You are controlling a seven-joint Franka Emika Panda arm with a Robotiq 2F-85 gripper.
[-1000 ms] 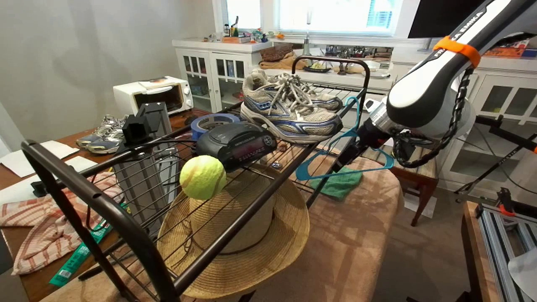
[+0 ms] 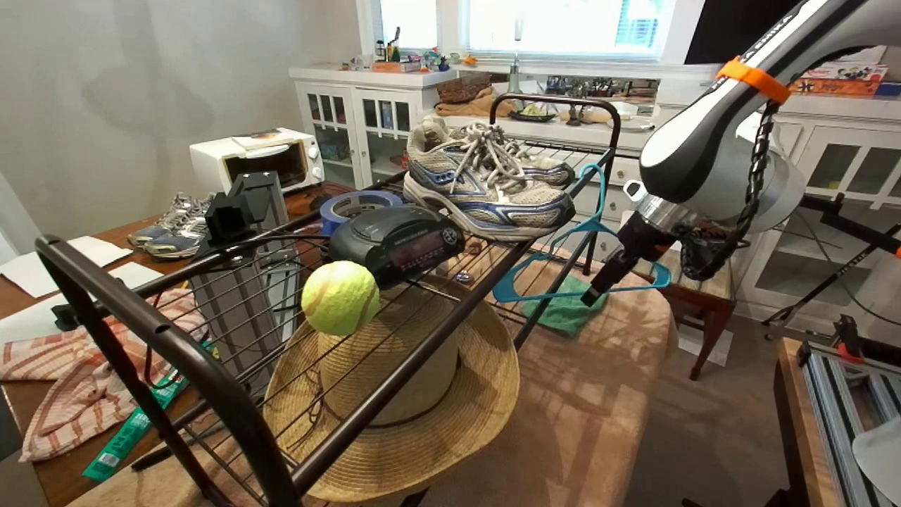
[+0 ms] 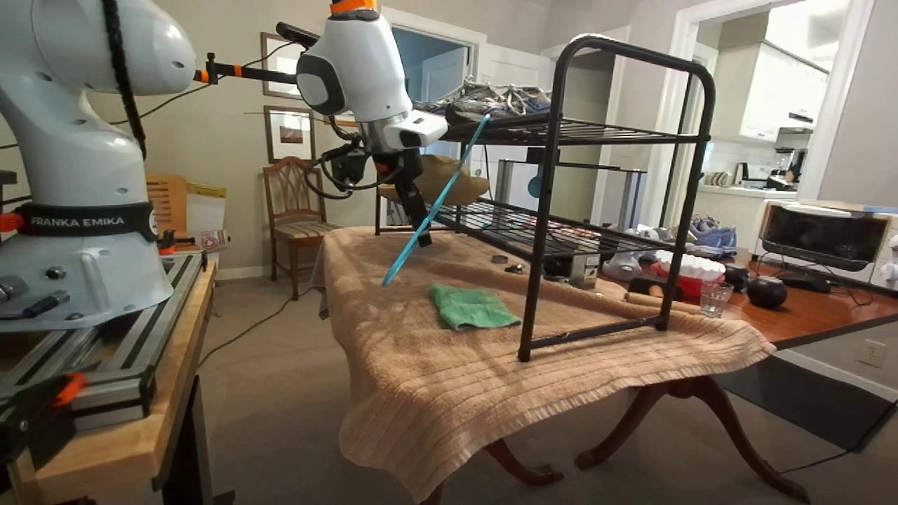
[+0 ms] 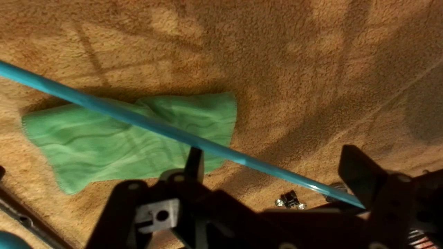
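Observation:
A blue plastic hanger [image 2: 665, 274] hangs by its hook at the rack's upper shelf, beside the shoes. In exterior view 2 the hanger [image 3: 402, 262] is seen edge-on and slanted, its bottom bar toward the robot. My gripper [image 2: 595, 296] is beside its lower part, fingers angled down. The wrist view shows my gripper open, its fingers wide apart. The hanger's long bar [image 4: 265, 166] crosses the view diagonally by both fingertips; whether they touch it I cannot tell. A folded green cloth [image 4: 124, 145] lies on the towel below.
The black metal rack [image 3: 547, 202] stands close to the gripper. On its upper shelf are grey shoes [image 2: 490, 190], a clock radio [image 2: 397, 243], blue tape [image 2: 359, 203] and a tennis ball [image 2: 340, 297]. A straw hat [image 2: 473, 397] sits lower. The towel-covered table [image 3: 379, 337] has free room in front.
In exterior view 1 my fingertips have moved right and slightly down. The hanger's lower right corner has swung a little to the right, its hook still at the shelf.

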